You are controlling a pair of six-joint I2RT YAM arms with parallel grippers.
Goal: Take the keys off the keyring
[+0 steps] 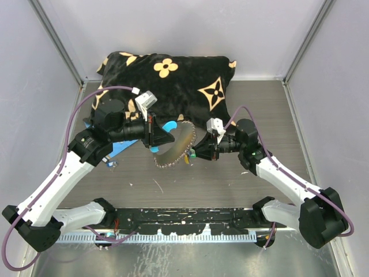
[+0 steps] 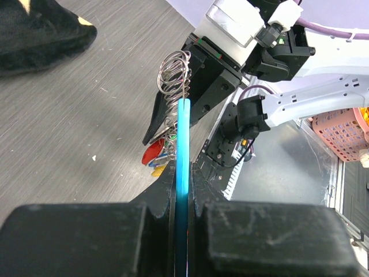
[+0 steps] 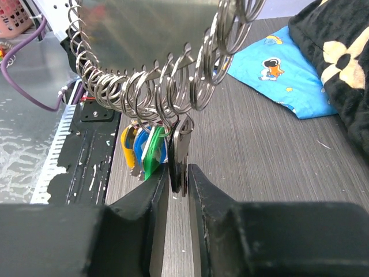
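Observation:
My left gripper (image 1: 154, 134) is shut on a light blue piece (image 2: 182, 133) that carries a shiny metal sheet (image 1: 176, 144) edged with many metal rings (image 3: 138, 86). Among the rings hangs a bunch of keys with yellow, blue, green (image 3: 153, 151) and red (image 2: 152, 151) heads. My right gripper (image 1: 209, 147) is shut on a dark metal key (image 3: 177, 156) below the rings, at the lower end of that row. In the right wrist view the coloured keys hang just left of its fingertips.
A black patterned cushion (image 1: 165, 86) lies along the back, with a blue cloth (image 3: 277, 72) beside it. The bare wooden floor (image 1: 259, 104) is clear at right. A pink basket (image 2: 340, 138) sits outside the work area.

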